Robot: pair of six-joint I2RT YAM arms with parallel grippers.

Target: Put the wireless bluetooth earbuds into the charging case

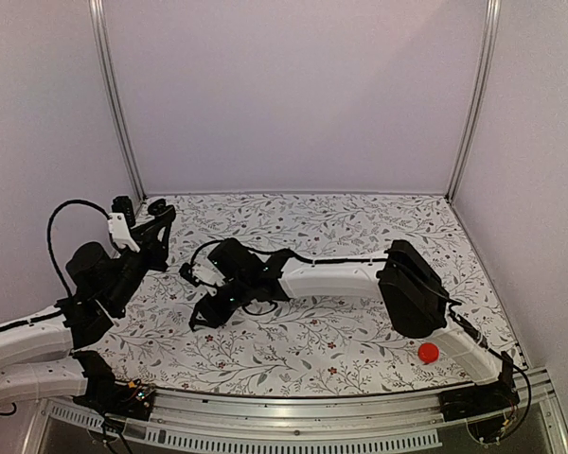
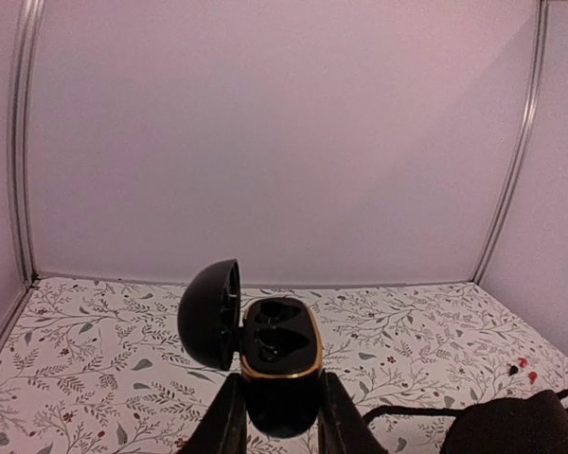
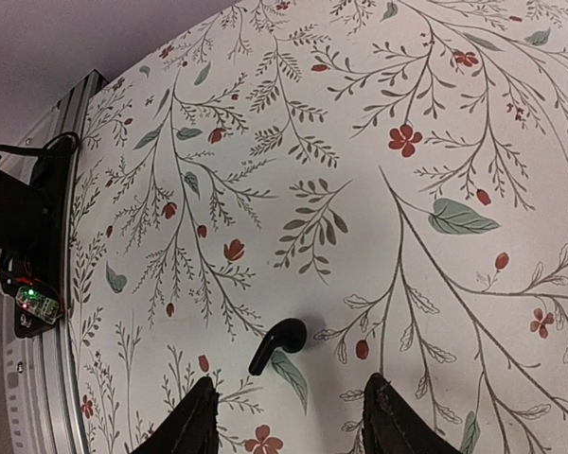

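Note:
The black charging case [image 2: 281, 397] has a gold rim, and its rounded lid [image 2: 206, 317] stands open to the left. My left gripper is shut on the lower part of the case, holding it above the table at the left. Dark recesses show in the top of the case. On the patterned table a black earbud [image 3: 286, 336] lies with its stem pointing to the lower left. Just ahead of it, my right gripper is part open, its fingers to either side and nothing between them. In the top view the right gripper [image 1: 199, 320] covers the earbud.
A red round disc [image 1: 428, 353] lies at the table's front right. Small red pieces [image 2: 533, 376] and a black piece [image 2: 513, 370] sit far right in the left wrist view. Pale walls enclose the sides and back; much of the flowered tabletop [image 1: 312, 355] is clear.

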